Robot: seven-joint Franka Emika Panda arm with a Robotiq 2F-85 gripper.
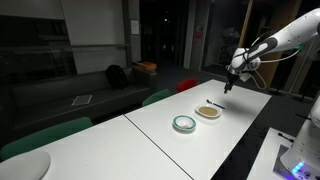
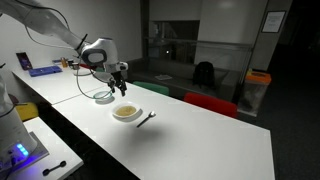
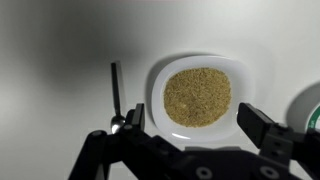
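A white dish of brown grains (image 3: 196, 97) lies on the table, under my gripper in the wrist view. The gripper is open, its fingers apart and nothing between them. Left of the dish rests a dark spoon (image 3: 116, 90), its lower end partly hidden by a finger. A white bowl with a green rim (image 1: 184, 124) stands beside the dish in exterior view 1; only its edge shows at the right of the wrist view. From exterior view 2, the gripper (image 2: 119, 90) hangs above table height, clear of the dish (image 2: 126, 111).
The long white table (image 1: 100, 150) is largely bare to the left of the bowl. Green and red chairs (image 2: 211, 107) line its far side. A small dark object (image 2: 63, 164) lies near the robot's base.
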